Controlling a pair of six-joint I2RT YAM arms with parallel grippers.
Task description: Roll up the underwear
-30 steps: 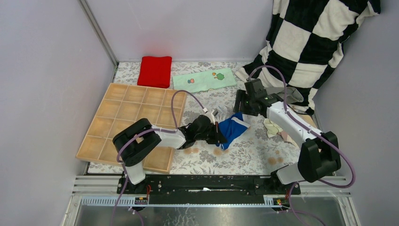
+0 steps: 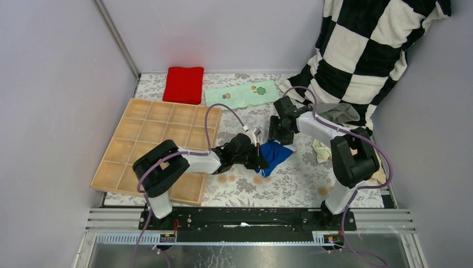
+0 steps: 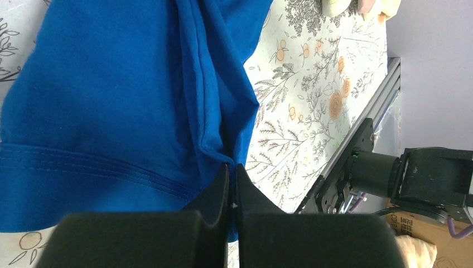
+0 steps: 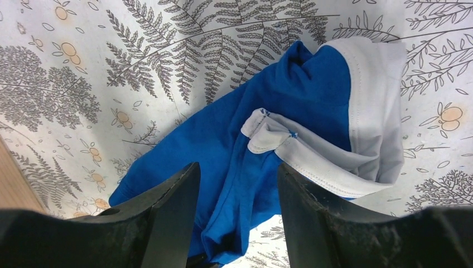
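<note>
The blue underwear [image 2: 274,153] with a white waistband [image 4: 375,106] lies on the patterned table cloth, partly folded over itself. At its lower left, my left gripper is shut, with a blue fold running in between its fingertips. Over the cloth's upper part stands my right gripper, open. Its fingers [image 4: 178,192] are spread on either side of a blue fold, with a white band end just beyond. In the top view, the two arms cover part of the garment.
A wooden compartment tray [image 2: 129,125] stands at left, partly under my left arm. At the back lie a folded red cloth [image 2: 184,85] and a light green cloth [image 2: 244,96]. More cloths, including a grey one [image 2: 339,113], are heaped at right beside a checkered blanket [image 2: 357,61].
My right gripper has come left and down over the underwear's upper end, its arm drawing inward. The left arm has barely moved.
</note>
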